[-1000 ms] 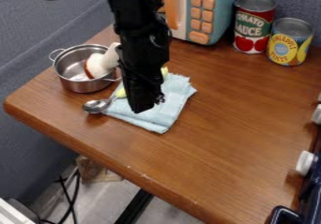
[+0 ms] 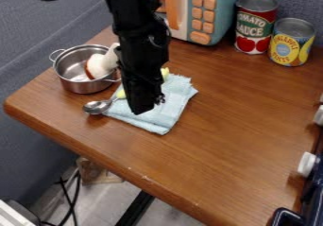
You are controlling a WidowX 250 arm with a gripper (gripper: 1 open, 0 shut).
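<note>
My black gripper point(image 2: 144, 97) hangs low over a folded pale blue cloth point(image 2: 172, 113), at the left-middle of the table. A yellow object, partly hidden by the gripper, lies on the cloth behind it. Just left of the gripper a metal spoon point(image 2: 97, 107) rests by the cloth's edge. Further back left is a steel pot point(image 2: 70, 71) with pale items in it, one of them reddish. The arm hides the fingertips in part, so I cannot tell whether they are open or shut.
A teal toy microwave point(image 2: 217, 18), a tomato sauce can point(image 2: 254, 26) and a yellow can point(image 2: 292, 45) stand at the back. A dark appliance point(image 2: 297, 201) with white knobs is at the right edge. The wooden table point(image 2: 233, 135) is clear at centre right.
</note>
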